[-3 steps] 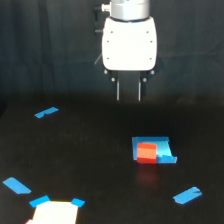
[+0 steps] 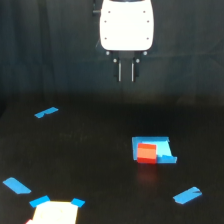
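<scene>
High at the top of the camera view hangs my gripper [image 2: 126, 80], fingers pointing down, with a visible gap and nothing between them. A small red block [image 2: 147, 152] sits far below it and slightly to the right. The block rests on the lower left part of a light blue square [image 2: 164, 148] with blue tape along its border. Clear space separates the gripper from the block.
Blue tape strips lie on the dark table at the left [image 2: 16, 186], far left [image 2: 46, 112] and right [image 2: 187, 195]. A bright pale object [image 2: 55, 213] is cut off at the bottom edge. The table's middle is bare.
My gripper has risen in the view, and its fingers stand closer together than before. The red block and the taped square have stayed in place.
</scene>
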